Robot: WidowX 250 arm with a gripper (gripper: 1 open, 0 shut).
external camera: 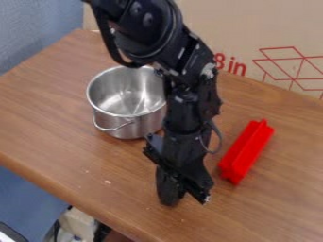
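Note:
My black gripper (184, 191) is down low over the wooden tabletop (89, 170), near its front, with the fingertips at or just above the wood. It looks shut, and I see nothing held in it, though the dark fingers are hard to make out. A red block (247, 149) lies to the right of the gripper, apart from it. A steel pot (116, 95) with a wire handle stands behind and to the left of the gripper, partly hidden by the arm.
A cardboard panel (271, 47) with red print stands along the back. The table's left side and front right are clear. Blue floor or backdrop shows past the left edge.

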